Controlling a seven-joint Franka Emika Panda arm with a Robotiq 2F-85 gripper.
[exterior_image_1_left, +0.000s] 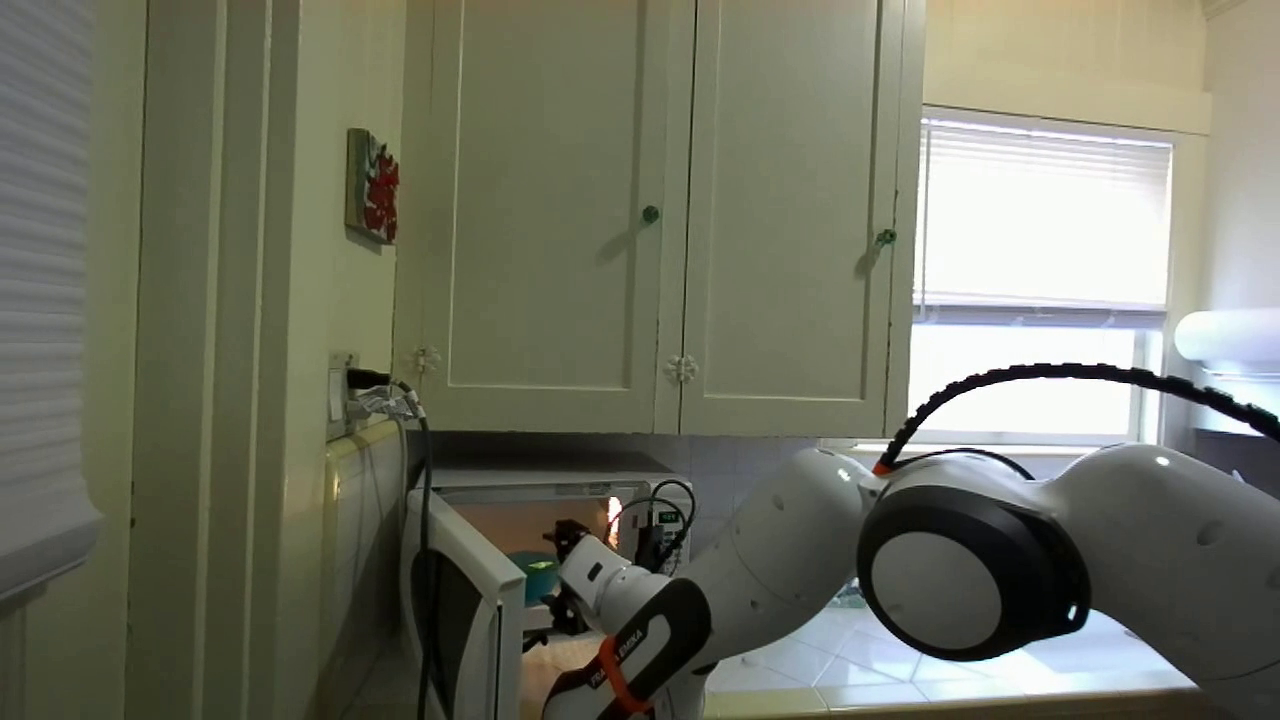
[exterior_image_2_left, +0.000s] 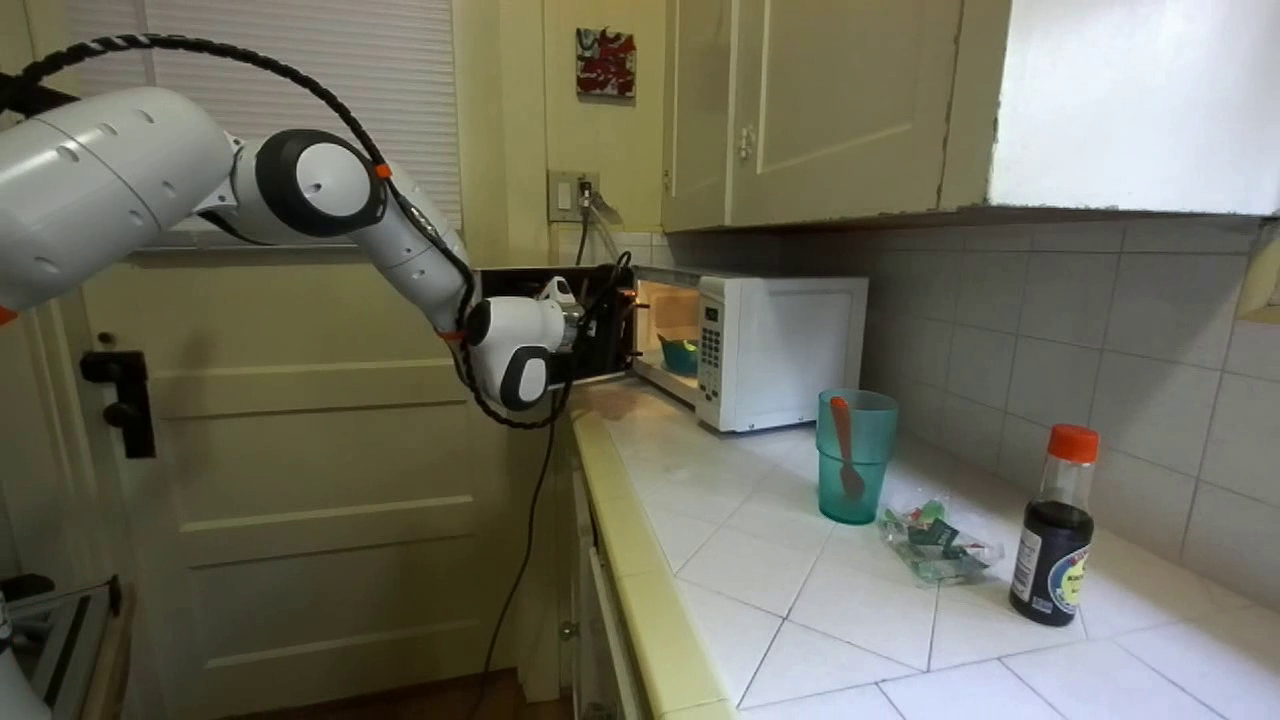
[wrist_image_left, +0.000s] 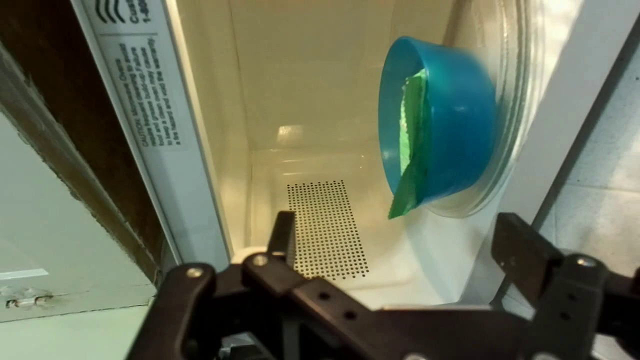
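A blue bowl (wrist_image_left: 462, 120) with something green (wrist_image_left: 412, 126) in it, sticking out over its rim, stands inside the white microwave (exterior_image_2_left: 786, 348). In the wrist view the bowl sits on the clear turntable (wrist_image_left: 520, 96). My gripper is open at the mouth of the microwave, nothing between its fingers. The bowl lies ahead of the fingers, apart from them and nearer the right finger (wrist_image_left: 525, 252). The microwave door (exterior_image_1_left: 486, 576) hangs open to the left of my gripper in exterior view 1. The arm partly hides the bowl there.
A teal cup (exterior_image_2_left: 857, 462) with an orange spoon, a clear plastic packet (exterior_image_2_left: 939, 546) and a dark sauce bottle (exterior_image_2_left: 1056, 540) stand on the tiled counter (exterior_image_2_left: 780, 564). Cupboards (exterior_image_1_left: 552, 240) hang above the microwave. A black cord (exterior_image_1_left: 425, 576) runs past the door.
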